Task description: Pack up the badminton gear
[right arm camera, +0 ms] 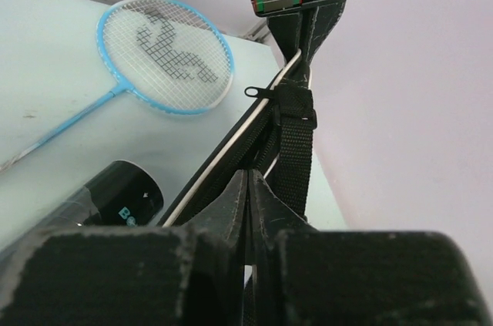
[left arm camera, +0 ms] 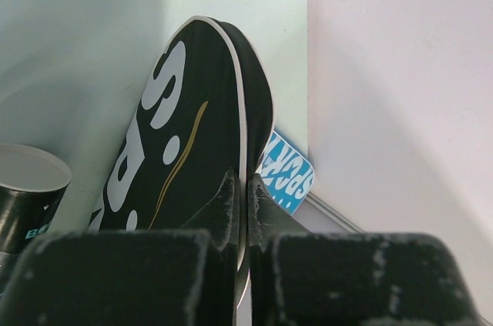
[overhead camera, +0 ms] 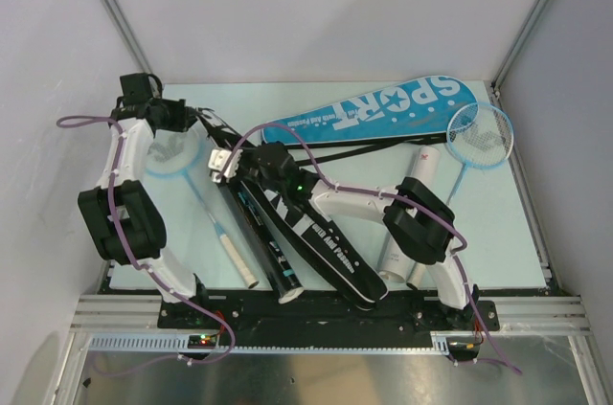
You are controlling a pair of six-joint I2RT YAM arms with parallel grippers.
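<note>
The black racket bag [overhead camera: 326, 257] lies lengthwise across the middle of the table, its far end lifted toward the left. My left gripper is shut on the bag's white-piped edge; this pinch also shows in the right wrist view. Beside the bag's zipper pull [right arm camera: 259, 93] and black strap [right arm camera: 294, 149] are the close-set fingertips of my right gripper. Whether anything sits between them I cannot tell. The left racket [overhead camera: 220, 233] and a black tube [overhead camera: 278, 266] rest left of the bag. My right arm hides part of the bag from above.
A blue bag [overhead camera: 383, 110] lies flat at the back, its black strap in front. On the right are a white tube [overhead camera: 421, 168], partly under my right arm, and another racket [overhead camera: 480, 135]. Free table shows at the far right and back left.
</note>
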